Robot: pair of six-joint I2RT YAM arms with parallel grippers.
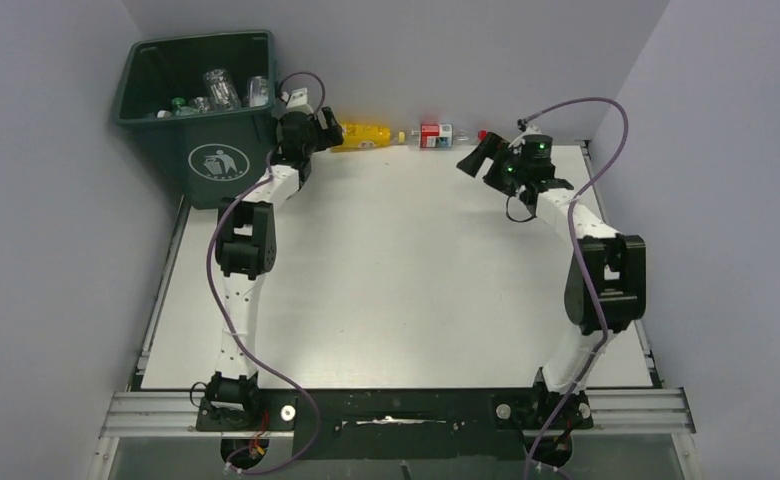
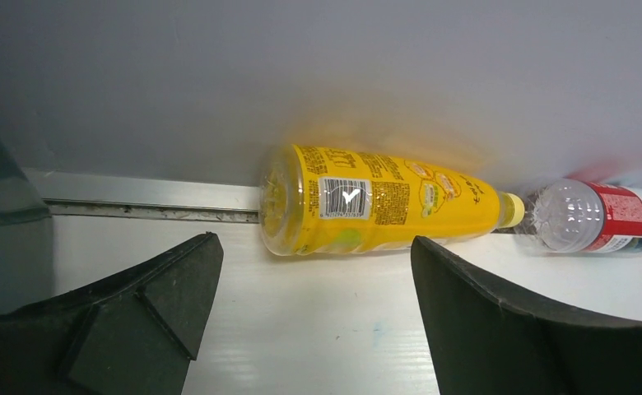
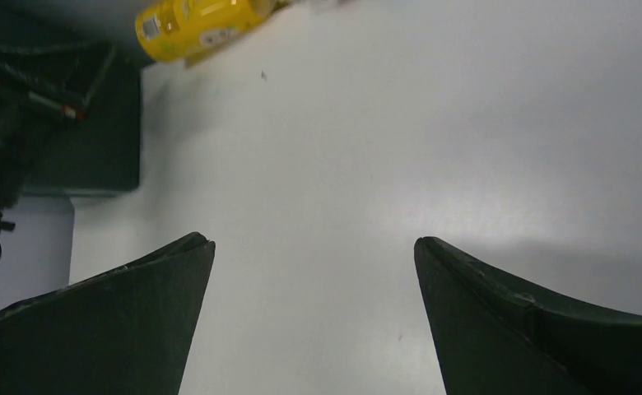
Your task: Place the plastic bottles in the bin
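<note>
A yellow-labelled bottle (image 2: 392, 206) lies on its side against the back wall, its cap end toward a clear bottle with red label (image 2: 614, 216). The green bin (image 1: 198, 165) at the back left holds several bottles. My left gripper is open just before the yellow bottle, beside the bin, with nothing between its fingers. My right gripper (image 1: 480, 159) is open near the back right, by the red-label bottle; in the right wrist view only bare table lies between its fingers.
The middle and front of the white table (image 1: 396, 270) are clear. Walls bound it at the back and both sides.
</note>
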